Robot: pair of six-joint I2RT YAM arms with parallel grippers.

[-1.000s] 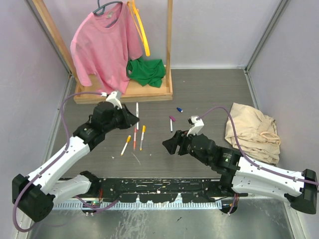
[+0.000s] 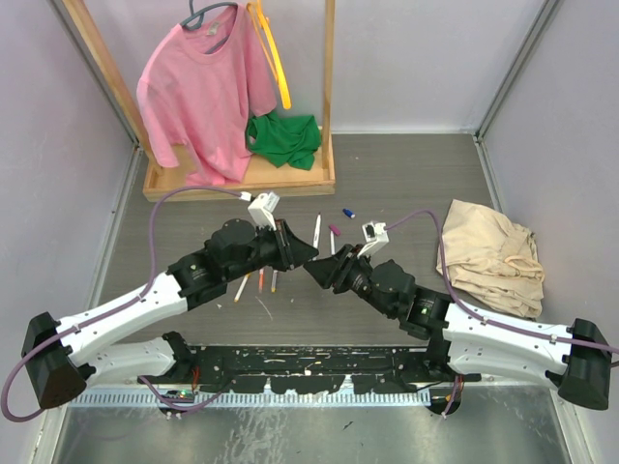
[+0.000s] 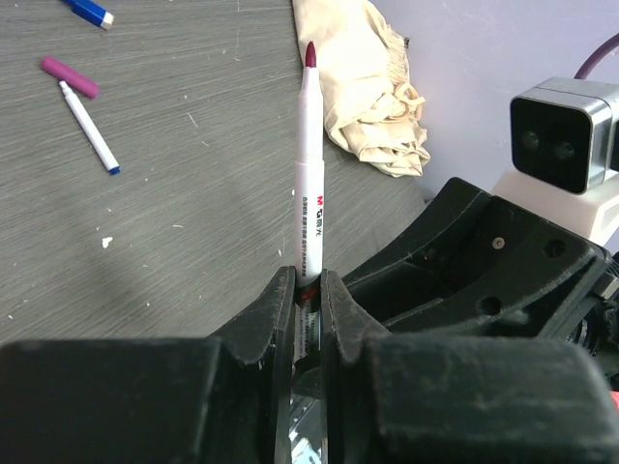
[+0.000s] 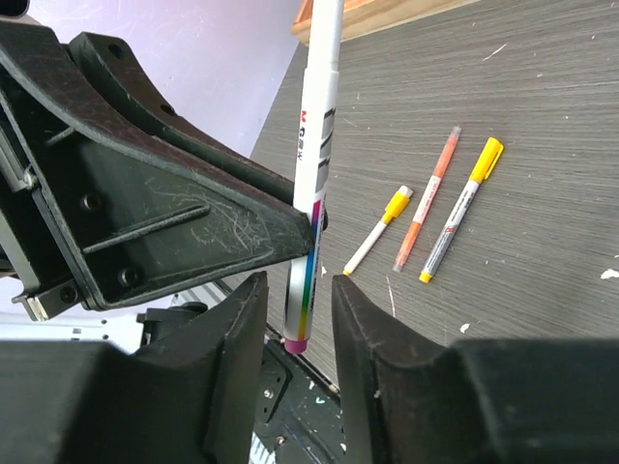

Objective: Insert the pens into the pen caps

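Note:
A white marker (image 3: 309, 198) with a bare dark-red tip stands upright in my left gripper, which is shut on its barrel. Its lower end, with a magenta butt, hangs between the spread fingers of my right gripper; no firm grip shows there. The two hands are close together over the middle of the table. A loose purple cap (image 3: 70, 76) lies on the table, close to the end of a thin white pen (image 3: 90, 126) with a blue butt. Farther back rests a blue cap (image 3: 89, 12).
In the right wrist view lie a yellow-capped short pen (image 4: 379, 228), an orange pen (image 4: 428, 198) and a yellow-capped marker (image 4: 462, 210). A folded beige cloth (image 2: 490, 256) is at the right. The wooden rack (image 2: 250, 180) with clothes stands behind.
My left gripper has carried the upright marker rightward to the right gripper.

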